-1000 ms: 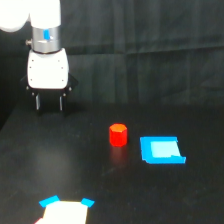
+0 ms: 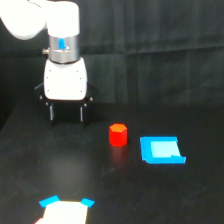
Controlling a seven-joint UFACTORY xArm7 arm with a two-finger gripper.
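A small red block [image 2: 118, 135] with an angular outline sits on the black table, right of the middle of the view. To its left and a little farther back, my gripper [image 2: 67, 114] points downward with its two dark fingers [image 2: 52, 113] spread apart. Between them there is only empty space; the gripper and block are not touching. How high the fingertips are above the table is hard to tell.
Right of the block, blue tape [image 2: 163, 138] frames a pale square [image 2: 164, 149] on the table. A pale sheet-like patch [image 2: 66, 212] with blue-taped corners is cut off at the bottom edge. Dark curtain hangs behind; the table between the block and taped patches is clear.
My gripper has moved to the right and lower in the view, coming closer to the red block. It is open in both frames. The block and taped patches have stayed put.
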